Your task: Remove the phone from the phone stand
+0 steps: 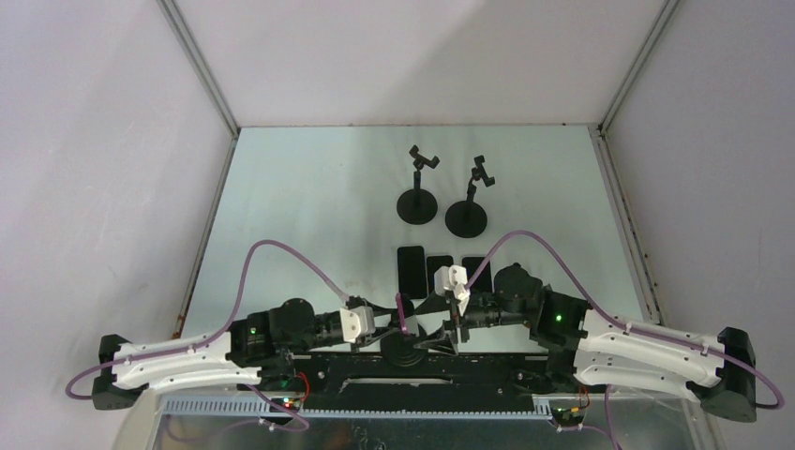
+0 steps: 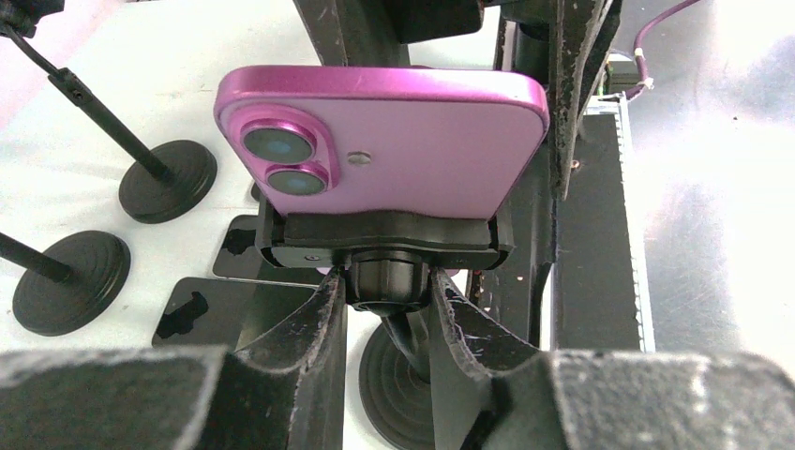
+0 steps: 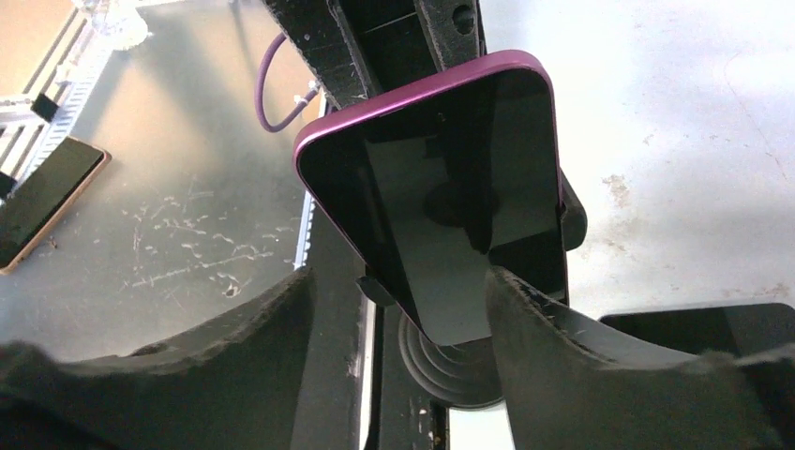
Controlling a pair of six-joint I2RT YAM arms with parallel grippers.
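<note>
The pink phone (image 2: 403,150) sits in the clamp (image 2: 389,230) of a black phone stand, its camera side facing the left wrist view and its dark screen (image 3: 450,206) facing the right wrist view. My left gripper is shut on the stand's neck, just below the clamp. Across from it, my right gripper is open on the screen side, its fingers spread and the phone not gripped. From the top view, the phone's pink edge (image 1: 400,314) stands upright between the left gripper (image 1: 386,319) and the right gripper (image 1: 422,325).
Two empty stands, one on the left (image 1: 417,205) and one on the right (image 1: 466,218), stand farther back. Several dark phones, including one by the left edge of their row (image 1: 411,272), lie flat behind the held stand. The left half of the table (image 1: 281,206) is otherwise clear.
</note>
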